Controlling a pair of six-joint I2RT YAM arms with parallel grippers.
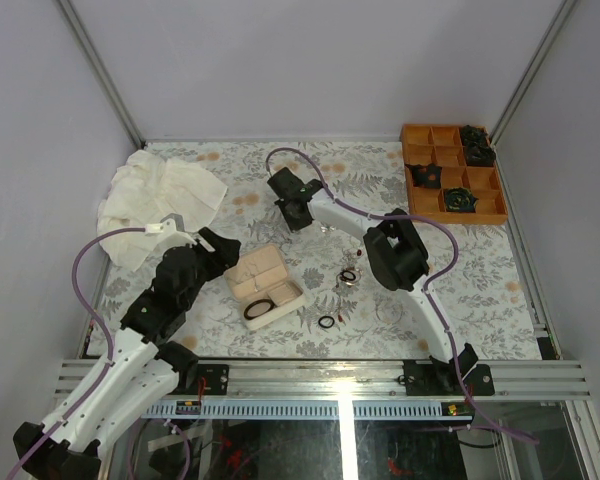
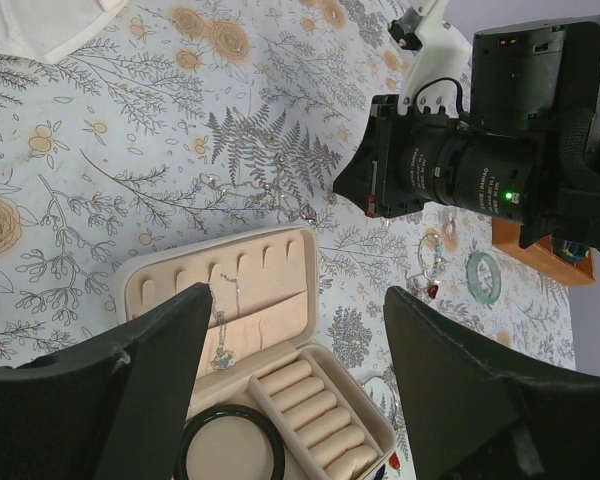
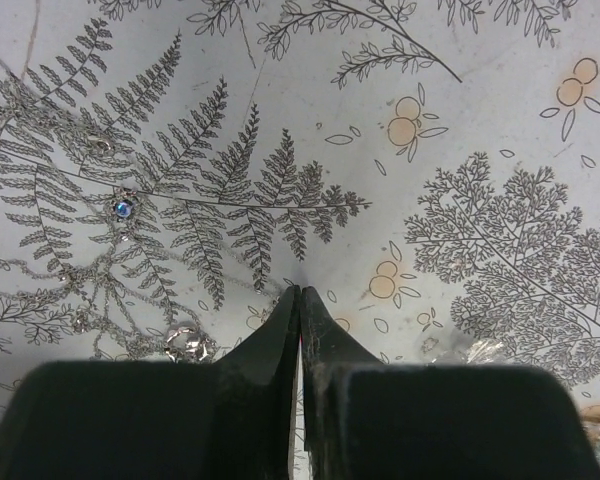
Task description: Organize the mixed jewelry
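A beige jewelry box [image 1: 265,265] lies open at lower centre, a chain [image 2: 223,352] on its lid and a black bangle [image 2: 271,434] inside. My left gripper is open above it, empty. In the right wrist view my right gripper is shut, its tips at a fine chain, with nothing clear between them. To their left lie tangled silver chains with a blue-stone pendant [image 3: 123,208] and a silver ring piece [image 3: 184,343]. More pieces lie right of the box, among them a green bangle [image 2: 484,277] and a small black ring [image 1: 326,321].
An orange compartment tray [image 1: 450,215] with dark items in some sections stands at the back right. A white cloth [image 1: 155,195] lies at the back left. Bare tabletop is free at the back centre and right front.
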